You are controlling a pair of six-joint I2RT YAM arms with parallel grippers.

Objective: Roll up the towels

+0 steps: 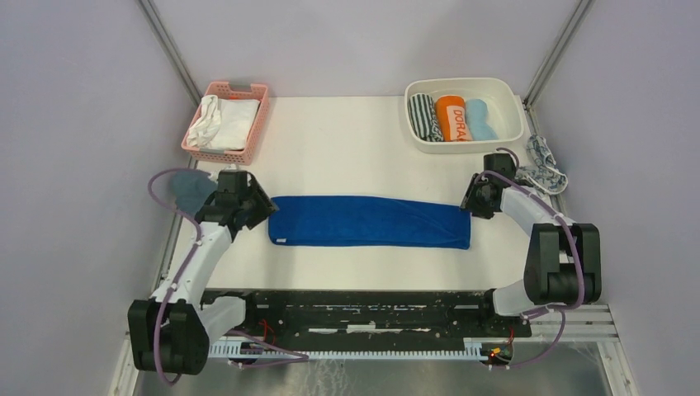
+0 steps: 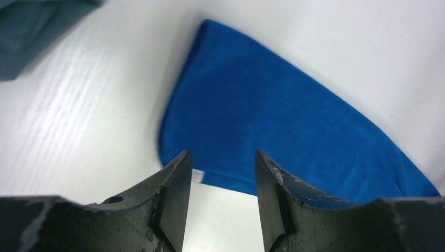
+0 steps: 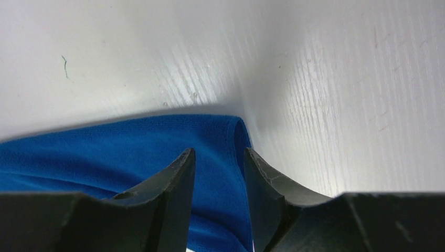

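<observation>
A blue towel (image 1: 363, 221) lies flat as a long strip across the middle of the table, with a small white label at its front left corner. In the left wrist view the towel (image 2: 262, 110) is below my left gripper, whose open fingers have nothing between them but a view down to the label and towel edge. My right gripper stands open above the towel's right end; beneath it the towel (image 3: 157, 142) shows a small fold at its back right corner. No contact with the cloth is visible on either side.
A pink basket (image 1: 256, 128) with white cloths stands back left. A white tub (image 1: 462, 148) at back right holds several rolled towels. A grey-blue cloth (image 1: 188, 188) lies left of the left arm, a patterned cloth (image 1: 542, 169) at the right edge. Behind the towel the table is clear.
</observation>
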